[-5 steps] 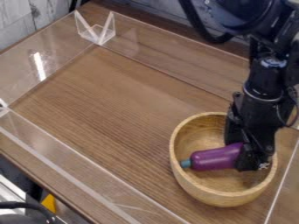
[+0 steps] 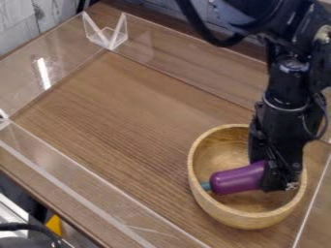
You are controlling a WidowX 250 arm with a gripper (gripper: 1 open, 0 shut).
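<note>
A light wooden bowl sits at the lower right of the table. Inside it lies a purple eggplant-like toy with a teal tip pointing left. My black gripper reaches down into the bowl from the upper right, its lower end at the right part of the purple toy. Whether its fingers are closed on the toy cannot be made out.
The wooden tabletop is clear to the left of the bowl. A clear V-shaped bracket stands at the back left, near clear edge walls. A black cable hangs along the bottom left.
The arm has shifted slightly at the bowl. The bowl stays in place.
</note>
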